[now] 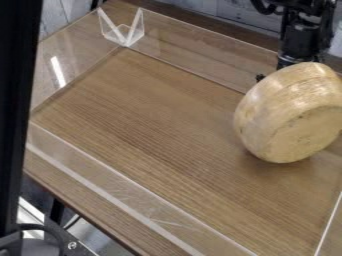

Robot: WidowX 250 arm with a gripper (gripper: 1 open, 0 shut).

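Note:
A large round pale wooden piece [287,115], like a bowl, is held tilted by the gripper over the right side of the wooden table. The black gripper [297,72] is just behind its upper part at the top right, its lower end mostly hidden by the wooden piece, so its fingers cannot be made out.
The wooden table [147,140] is bare across the middle and left, with clear strips along its edges. A small clear plastic bracket [123,30] stands at the back left. A grey wall runs behind, and black frame parts line the left.

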